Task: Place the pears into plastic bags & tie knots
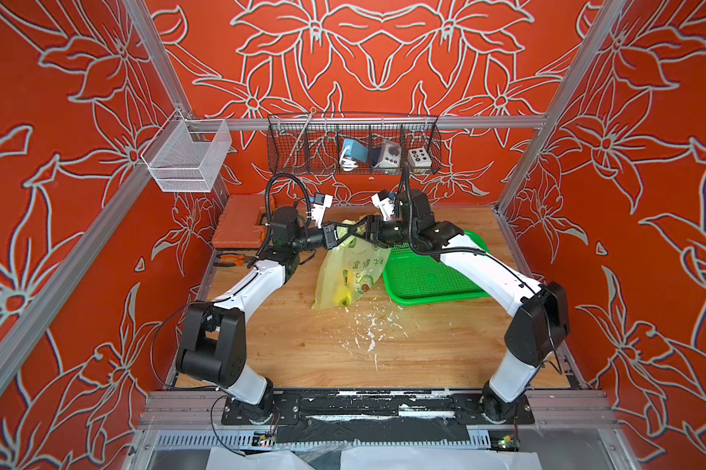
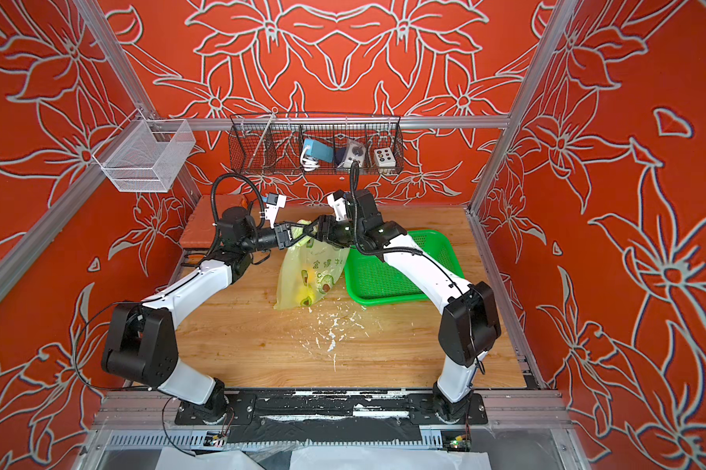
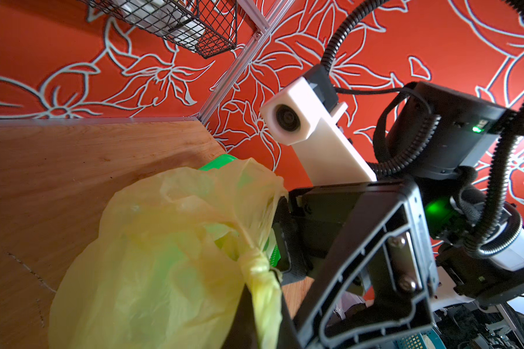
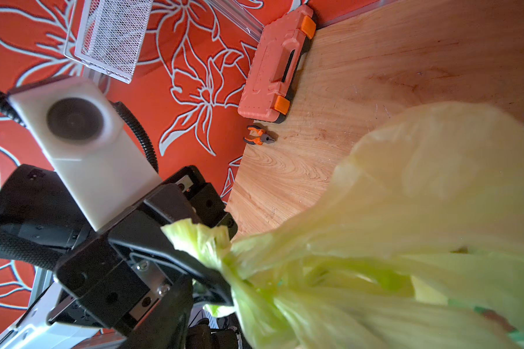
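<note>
A thin yellow plastic bag (image 1: 353, 270) with printed lettering stands gathered at the table's back middle, under both grippers. Through its film show blurred yellow and green shapes low down, apparently pears; how many cannot be told. In the left wrist view, my left gripper is shut on a twisted strip of the bag's top. The right wrist view also shows that strip (image 4: 206, 241) bunched at the left gripper's dark finger. My right gripper (image 1: 365, 228) reaches in from the right, fingers apart, close against the left fingers at the bag's neck. Its tips partly overlap the left ones.
A green basket (image 1: 435, 296) stands just right of the bag. Behind on the left lie an orange toolbox (image 4: 273, 64) and pliers (image 4: 258, 135). White worn marks scar the table in front; the front wood is otherwise clear.
</note>
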